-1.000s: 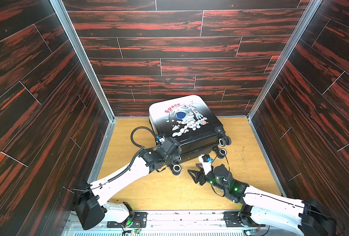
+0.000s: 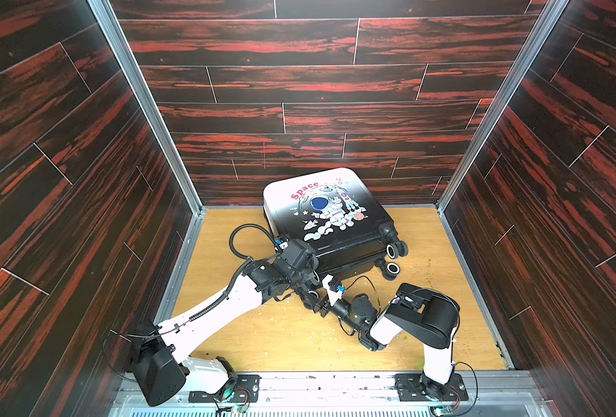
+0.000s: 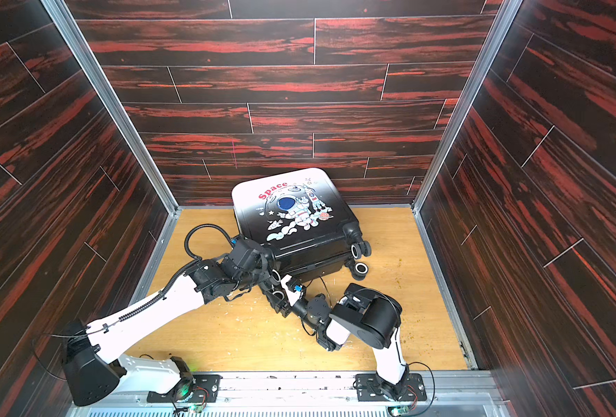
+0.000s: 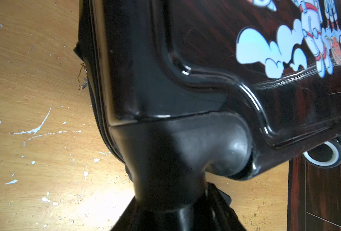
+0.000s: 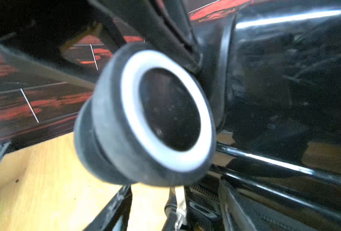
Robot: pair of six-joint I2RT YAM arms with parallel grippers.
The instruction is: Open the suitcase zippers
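The black-and-white "Space" suitcase (image 2: pixel 328 208) lies flat. In the left wrist view its zipper (image 4: pixel 95 100) runs along the left edge. My left gripper is at the front-left corner, partly hidden by the black wheel housing (image 4: pixel 166 154), its fingers apart around it. My right gripper is low at that corner beside a wheel (image 5: pixel 158 115) with a white ring; its fingers stand open, with a metal piece and zipper track visible beyond them.
The wooden floor (image 2: pixel 433 271) is clear around the suitcase, with dark walls on three sides. The two arms are close together at the suitcase's front-left corner.
My right arm has swung left and inward, bringing its gripper to the front-left wheel beside my left one. The left arm and suitcase look almost unchanged.
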